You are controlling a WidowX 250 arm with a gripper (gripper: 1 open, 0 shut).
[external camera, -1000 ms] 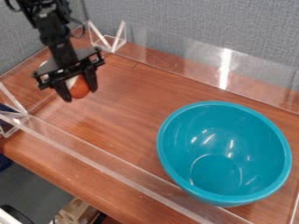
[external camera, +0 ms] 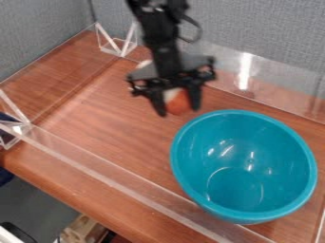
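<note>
My black gripper is shut on a rounded orange-red object with a pale part, held above the wooden table just behind and left of a large teal bowl. The arm and fingers are blurred, so the object's exact shape cannot be told.
The wooden table has free room at the left and centre. A grey wall stands behind, with white wire-like brackets at the back left and left edge. A clear strip runs along the table's front and back.
The gripper has moved from the back left of the table rightward, carrying the orange-red object close to the teal bowl. The bowl has not moved.
</note>
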